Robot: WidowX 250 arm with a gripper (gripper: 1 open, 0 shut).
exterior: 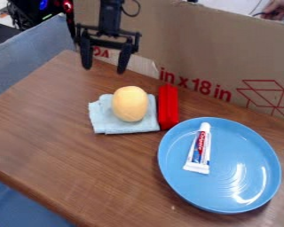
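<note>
My gripper [104, 64] hangs at the back left of the table, above and behind the other objects, open with nothing between its fingers. A pale yellow round object [130, 104] rests on a folded light blue cloth [107, 121]. A red object [169, 107] lies just right of the cloth. At the right, a white toothpaste tube [199, 147] lies on a blue plate [243, 179].
A cardboard panel [216, 53] runs along the back of the table. The wooden table [50, 133] is clear on the left and front. A grey padded edge [26, 71] borders the left side.
</note>
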